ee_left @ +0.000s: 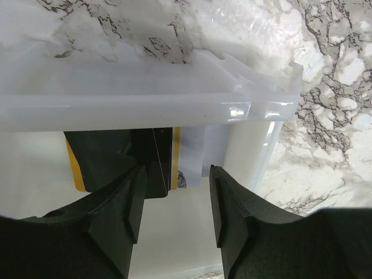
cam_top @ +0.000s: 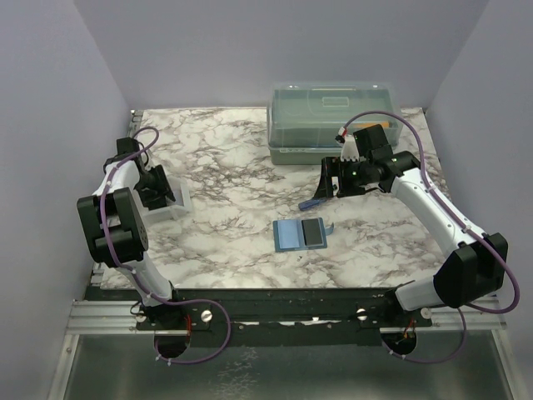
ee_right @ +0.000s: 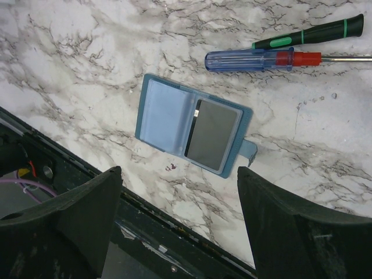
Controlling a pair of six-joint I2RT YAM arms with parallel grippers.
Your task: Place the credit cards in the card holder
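In the left wrist view, a translucent white tray (ee_left: 151, 107) holds a dark card with a yellow edge (ee_left: 116, 157) and pale cards (ee_left: 192, 151) beside it. My left gripper is over these cards, its fingers apart, nothing visibly held. An open blue card holder (ee_right: 165, 113), with a grey panel on its right half, lies at the table's front middle. My right gripper hangs open above the table near it, empty.
A green screwdriver (ee_right: 319, 32) and a blue-handled screwdriver (ee_right: 244, 61) lie behind the holder. A lidded translucent green bin (cam_top: 325, 112) stands at the back right. The centre of the marble table (cam_top: 225, 183) is clear.
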